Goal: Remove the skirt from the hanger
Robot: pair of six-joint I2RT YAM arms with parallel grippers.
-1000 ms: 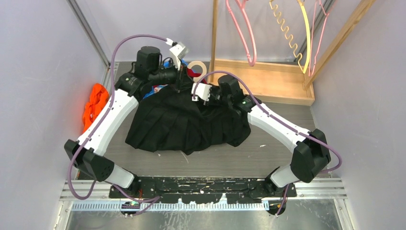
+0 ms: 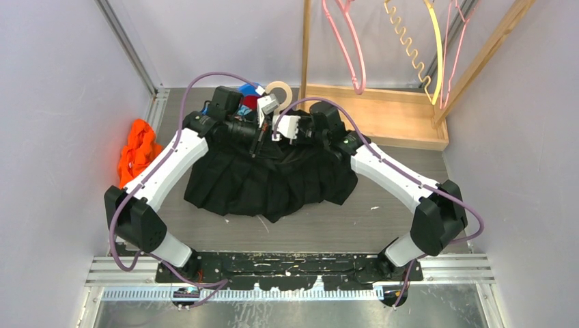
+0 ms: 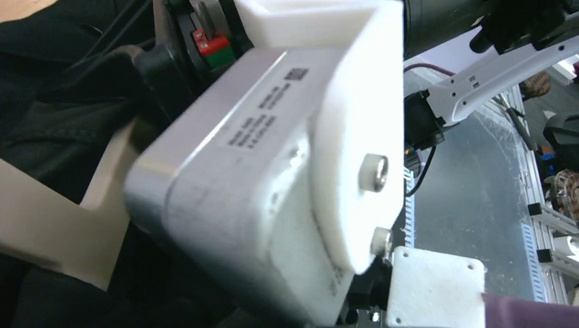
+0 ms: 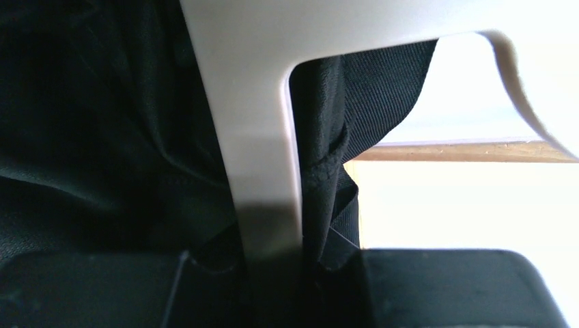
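Observation:
The black skirt (image 2: 266, 188) is bunched on the table beneath both grippers. A cream hanger (image 4: 256, 137) shows among the skirt's folds in the right wrist view, its ring top (image 2: 278, 89) visible behind the grippers from above. My right gripper is shut on the hanger, with black fabric beside it. My left gripper (image 2: 258, 143) is close against the right one over the skirt; its fingertips are hard to see, and the right gripper's housing fills much of the left wrist view. In the top view the left gripper appears shut.
An orange cloth (image 2: 135, 154) lies at the left wall. Blue and red items sit behind the grippers. A wooden rack (image 2: 375, 119) with pink and yellow hangers (image 2: 437, 48) stands at back right.
My left arm has moved right and toward the front, closer to the right gripper. The right gripper and the skirt have shifted slightly.

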